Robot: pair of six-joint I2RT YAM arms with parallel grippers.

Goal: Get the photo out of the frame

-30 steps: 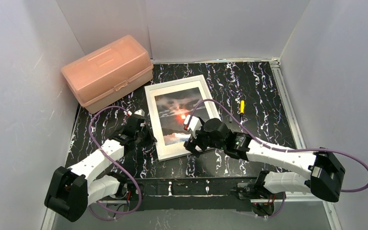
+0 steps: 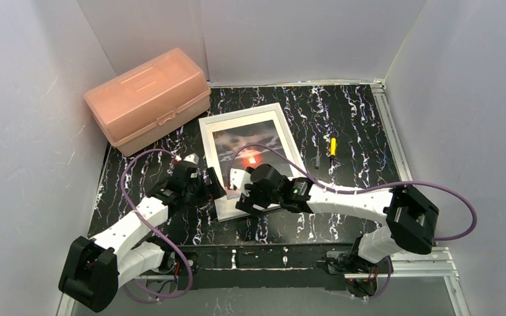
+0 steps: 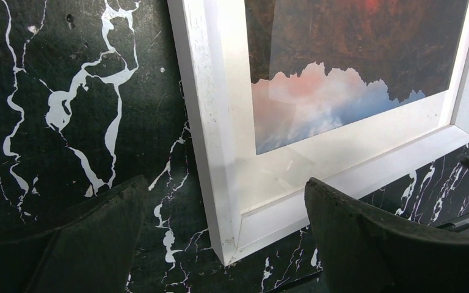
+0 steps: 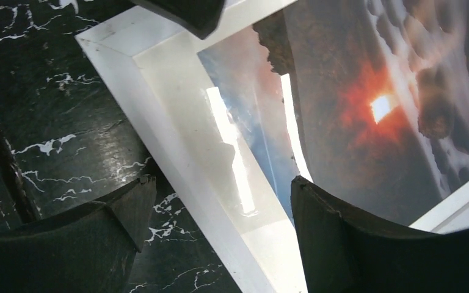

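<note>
The white frame (image 2: pixel 208 131) lies face up on the black marbled table, with the photo (image 2: pixel 237 145) inside under a glossy cover. My left gripper (image 2: pixel 214 184) stands open over the frame's left side near its lower corner; in the left wrist view its fingers (image 3: pixel 372 244) straddle that corner from above. My right gripper (image 2: pixel 244 201) hangs over the lower edge of the frame, fingers apart with the frame's lower border seen between them. In the right wrist view its fingers (image 4: pixel 366 250) are over the lower border (image 4: pixel 171 165).
A pink plastic box (image 2: pixel 145 99) fills the back left. A yellow screwdriver (image 2: pixel 333 148) and a thin grey tool (image 2: pixel 317 158) lie right of the frame. Bare table (image 2: pixel 342 105) shows at the back right. Grey walls enclose three sides.
My right arm has moved left along the frame's lower part. My left gripper has shifted slightly toward the front, its fingers now showing apart.
</note>
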